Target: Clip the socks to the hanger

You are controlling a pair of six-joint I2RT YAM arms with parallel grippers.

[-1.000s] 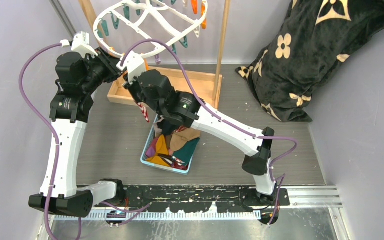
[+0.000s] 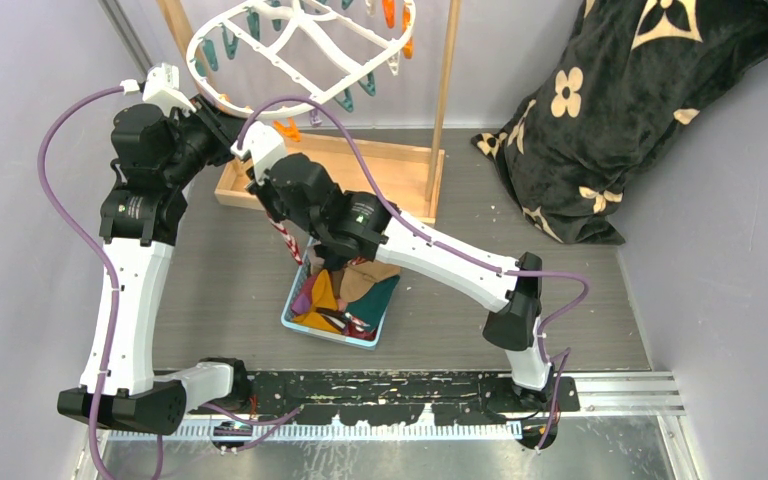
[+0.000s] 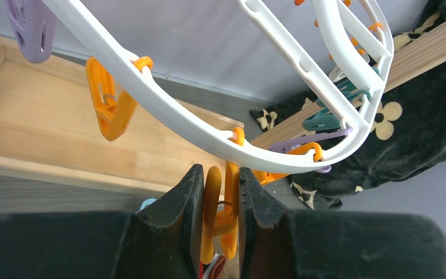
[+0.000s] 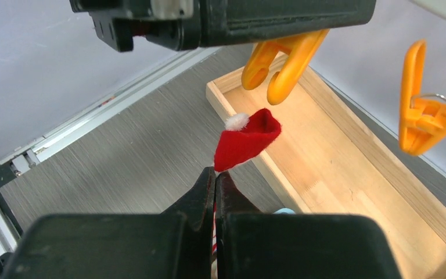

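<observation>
The white clip hanger hangs at the top. My left gripper is shut on an orange clip hanging from the ring; its prongs stand between the fingers. My right gripper is shut on a red sock with a white tuft, held below orange clips. In the top view the striped sock dangles beneath my right gripper, apart from the clip.
A blue basket of socks sits on the floor below. A wooden tray stands under the hanger. A dark patterned cushion lies at the right.
My right gripper has shifted slightly down and toward the front with the sock, which swings below it. The left arm has not visibly moved.
</observation>
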